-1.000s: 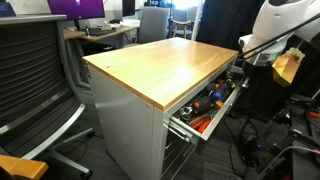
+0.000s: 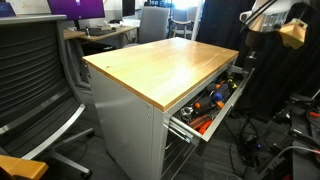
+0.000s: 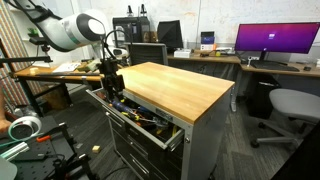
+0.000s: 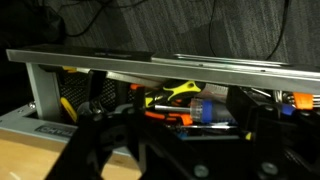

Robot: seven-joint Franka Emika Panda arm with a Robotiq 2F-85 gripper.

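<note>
My gripper hangs over the pulled-out drawer (image 4: pixel 215 72), its dark fingers apart with a gap between them. Under that gap lie a yellow-and-black handled tool (image 4: pixel 178 92) and a blue-and-clear cylinder (image 4: pixel 208 110), apparently resting in the drawer rather than held. Orange-handled tools (image 4: pixel 303 100) show at the drawer's right side in the wrist view. From outside, the gripper (image 2: pixel 247 66) appears above the drawer's far end, small and dark; contact with the contents is hard to judge.
A wooden top (image 3: pixel 165 85) covers the metal cabinet (image 3: pixel 205 145) beside the open drawer. The drawer's front panel (image 4: pixel 110 60) forms a raised edge. Office chairs (image 2: pixel 38 85) stand away from the arm, and cables lie on the dark floor.
The arm has risen beside the drawer's far end, its white body now higher in exterior view 1. The drawer and its contents look the same.
</note>
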